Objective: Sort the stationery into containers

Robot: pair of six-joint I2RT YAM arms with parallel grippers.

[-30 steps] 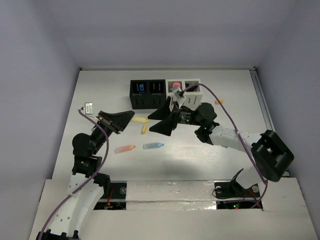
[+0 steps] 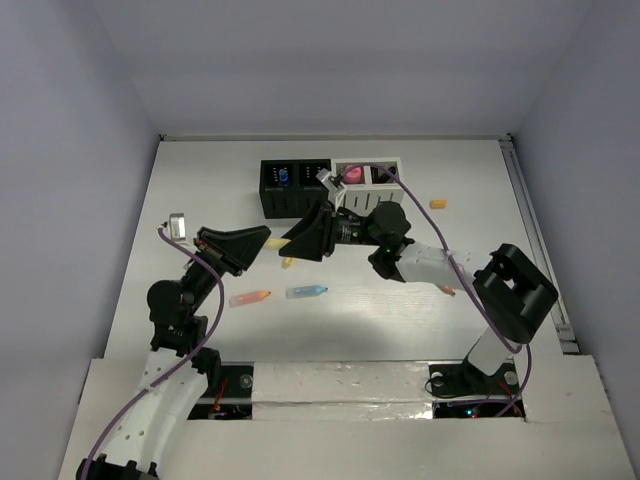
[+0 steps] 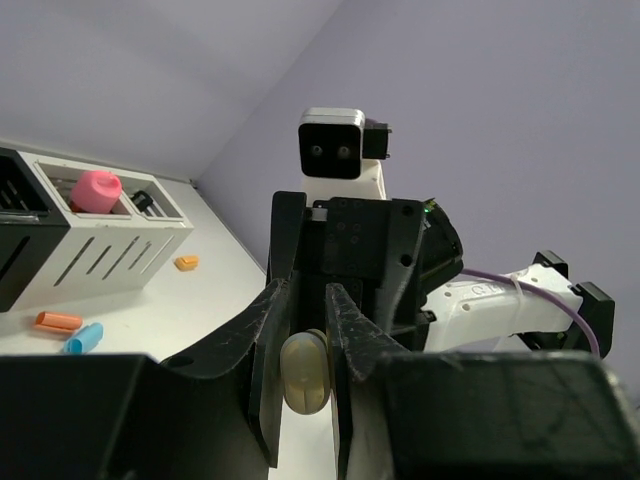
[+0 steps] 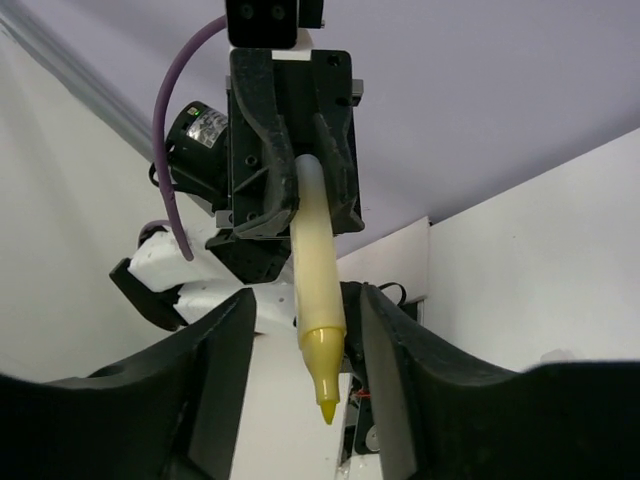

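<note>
A yellow marker is held horizontally in the air by my left gripper, which is shut on its end. My right gripper reaches around the marker's other end from the right, its fingers part open on either side of the yellow tip in the right wrist view. A black container and a white container stand at the back, the white one holding a pink item. Pink and blue markers and a small yellow piece lie on the table.
A yellow-orange block lies at the right of the white container. An orange item lies partly behind my right arm. The table's front middle and left side are mostly clear.
My right gripper has moved left onto the marker's end, and its fingers have come closer together around it. My left gripper has shifted slightly, still with the marker.
</note>
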